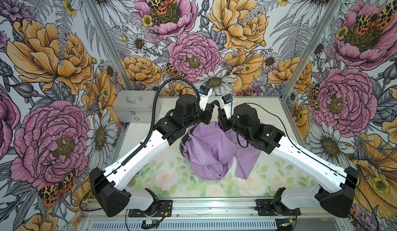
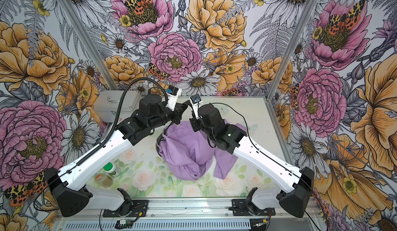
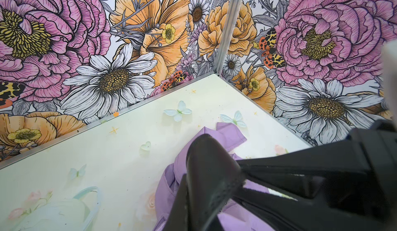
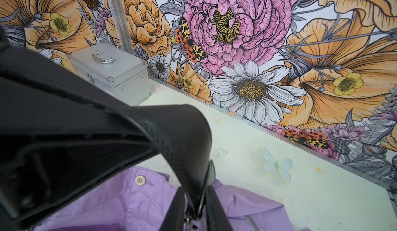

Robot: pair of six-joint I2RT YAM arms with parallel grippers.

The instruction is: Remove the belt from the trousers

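The lilac trousers (image 1: 211,152) lie crumpled mid-table, their waistband button (image 4: 140,180) showing in the right wrist view. Above them my left gripper (image 1: 211,105) is shut on the black belt (image 3: 213,169), which arches over and hangs down in front of the right wrist camera. Facing it closely from the right is my right gripper (image 1: 221,114). Its fingers (image 4: 177,214) stand part open on either side of the belt's hanging end, where a bit of metal (image 4: 191,222) shows. Whether they press on it cannot be seen. Another dark stretch of belt (image 2: 159,142) curves along the trousers' left side.
A silver case (image 1: 134,106) stands at the back left corner. Near the front left are a green-capped jar (image 2: 110,169) and a second small jar (image 2: 103,180). The table's right side is mostly clear; the two wrists are very close together.
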